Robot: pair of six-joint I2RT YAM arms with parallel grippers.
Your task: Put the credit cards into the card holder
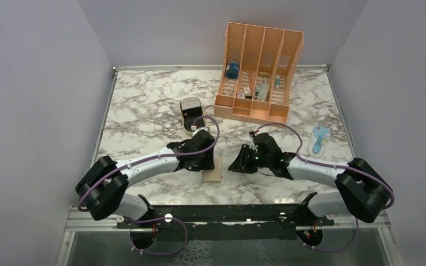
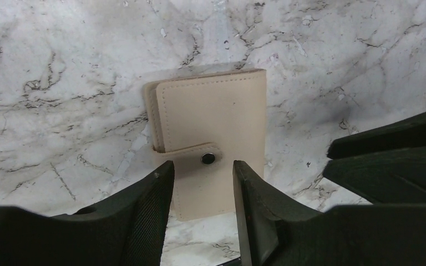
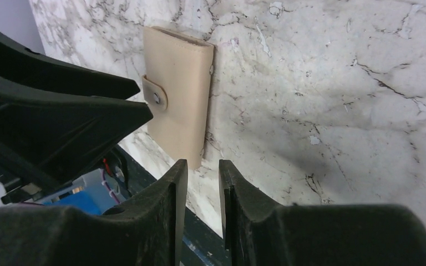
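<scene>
A beige card holder [image 1: 212,174] with a snap strap lies closed on the marble table, front centre. In the left wrist view its snapped flap [image 2: 188,155] faces up, and my left gripper hangs over it, open, a fingertip either side of the stud. My right gripper is low, just right of the holder [image 3: 177,94], partly open with nothing between its fingers. Its dark fingers also show at the right of the left wrist view. I cannot identify any loose credit cards.
A peach compartment organiser [image 1: 224,111] with small items stands at the back. An open small case [image 1: 190,105] sits behind my left arm. A blue-packaged item [image 1: 319,141] lies at the right. The table's left is clear.
</scene>
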